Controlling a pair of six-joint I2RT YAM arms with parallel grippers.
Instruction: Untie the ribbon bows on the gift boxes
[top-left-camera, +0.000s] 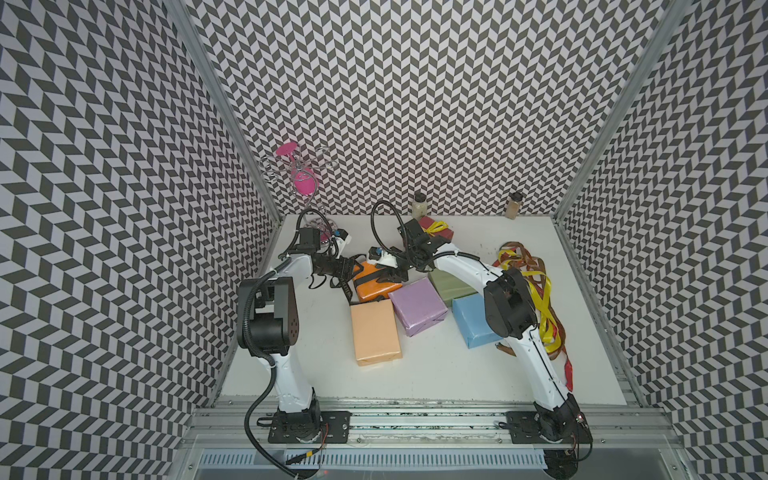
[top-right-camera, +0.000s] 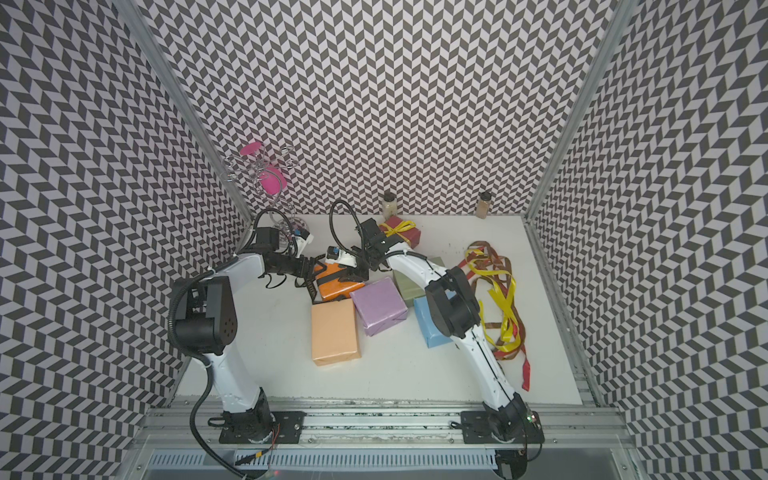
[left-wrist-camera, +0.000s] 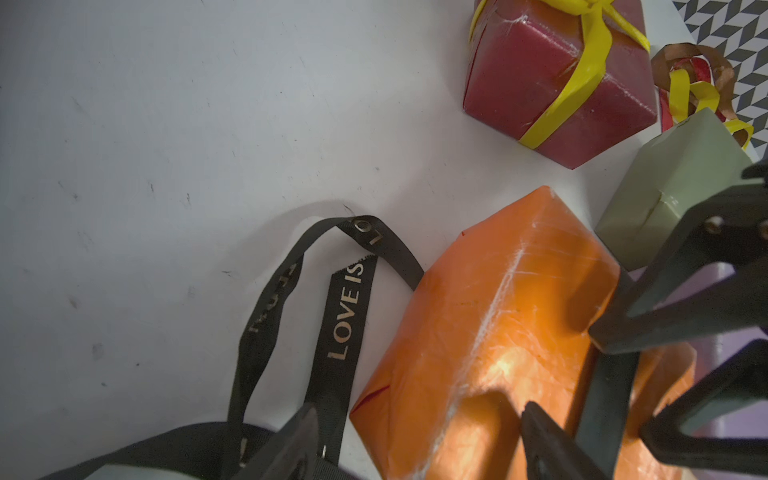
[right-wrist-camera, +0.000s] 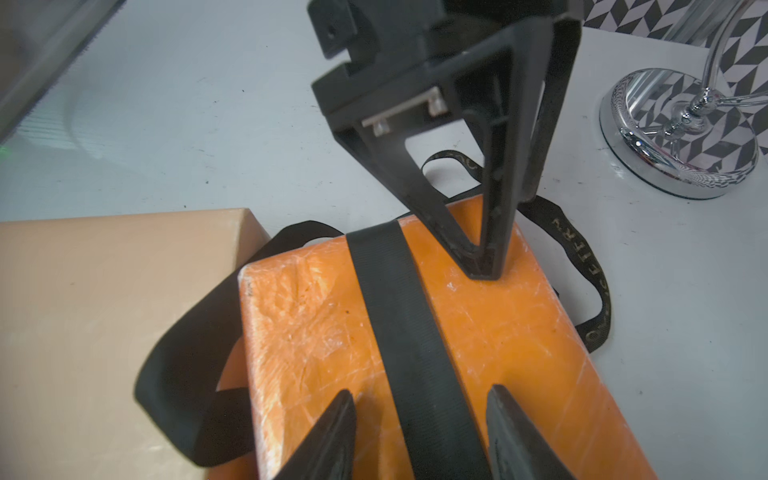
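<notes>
The orange box has a flat black ribbon across its top, with no bow showing on that face. In the left wrist view, loose black ribbon loops lie on the table beside the box. My open left gripper is at that side, one finger over the box and the other by the loops; the box's edge and some black ribbon show between its fingers. Above the box top, my right gripper stands open, its fingers either side of the ribbon strip and apart from it. The dark red box carries yellow ribbon, its bow cut off by the frame.
Peach, purple, green and blue boxes show no ribbon. Loose ribbons are heaped at the right. A chrome stand base is near the left gripper. The front left table is bare.
</notes>
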